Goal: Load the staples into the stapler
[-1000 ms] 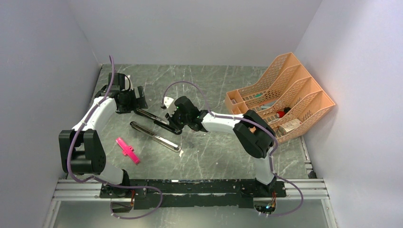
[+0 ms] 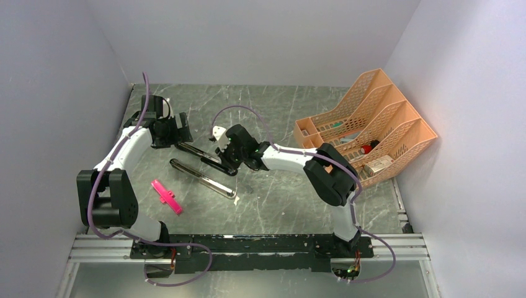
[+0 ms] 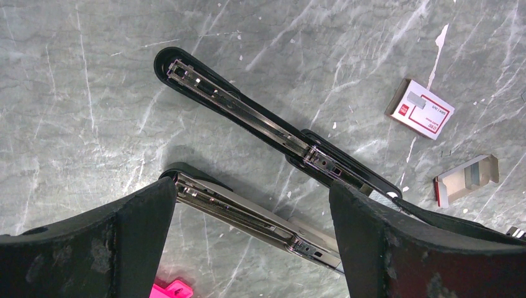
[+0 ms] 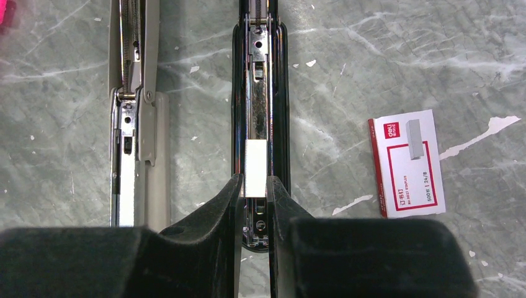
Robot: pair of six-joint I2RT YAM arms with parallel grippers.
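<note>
The black stapler (image 3: 232,108) lies opened out on the grey marbled table, its channel facing up. A pale staple strip (image 4: 255,161) is right over its metal channel, between my right gripper's fingertips. Close around the strip's near end are the tips of my right gripper, a narrow gap between its fingers; whether they touch the strip cannot be told. A beige stapler (image 4: 162,130), also opened, lies beside the black one. Over the staplers' far-left ends hangs my left gripper, wide open and empty. In the top view, a right finger region hides part of the black stapler (image 2: 229,169).
A white-and-red staple box (image 4: 409,164) lies right of the black stapler, near a small opened box (image 3: 477,174). A pink stapler (image 2: 166,197) is at the front left. The orange rack (image 2: 372,124) stands at the right; the table's front middle is clear.
</note>
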